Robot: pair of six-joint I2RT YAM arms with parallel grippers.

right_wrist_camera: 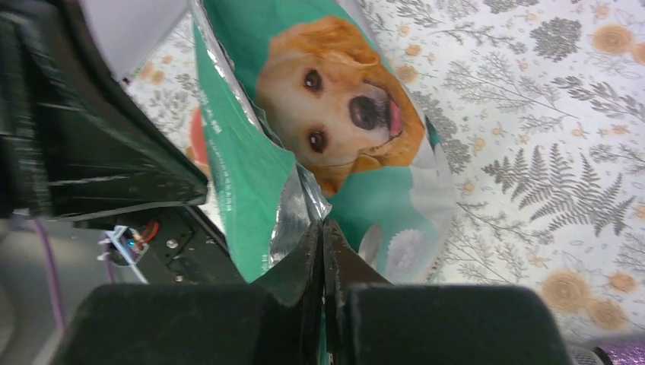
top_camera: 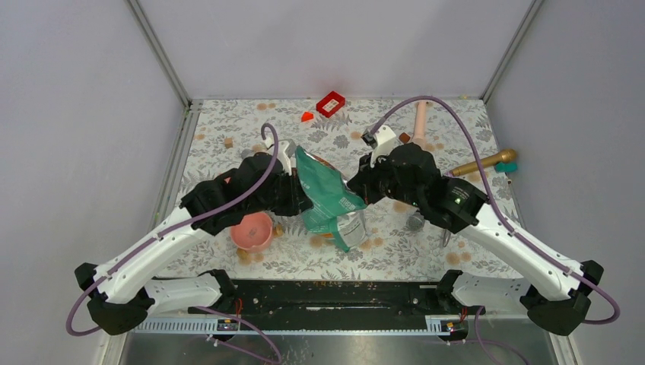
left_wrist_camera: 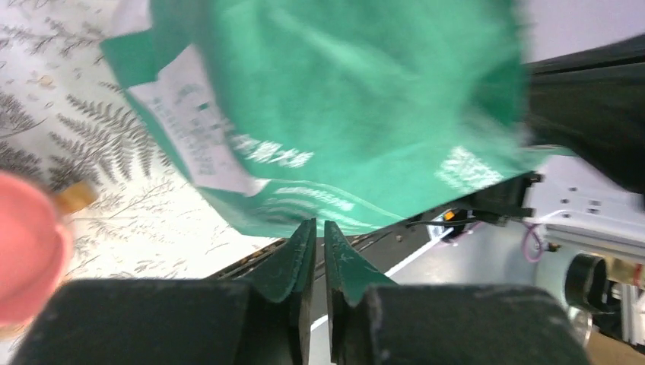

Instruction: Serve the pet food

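A green pet food bag (top_camera: 327, 194) with a dog picture (right_wrist_camera: 342, 114) stands mid-table, its foil top edge showing in the right wrist view. My right gripper (top_camera: 361, 190) is shut at that crumpled top edge. My left gripper (top_camera: 303, 199) is at the bag's left side, fingertips close together; in the left wrist view nothing clearly shows between them. A pink bowl (top_camera: 251, 232) (left_wrist_camera: 23, 251) sits left of the bag.
A red box (top_camera: 331, 103), a pink roller (top_camera: 420, 122) and a wooden pestle-like tool (top_camera: 487, 161) lie toward the back and right. The front table strip is fairly clear.
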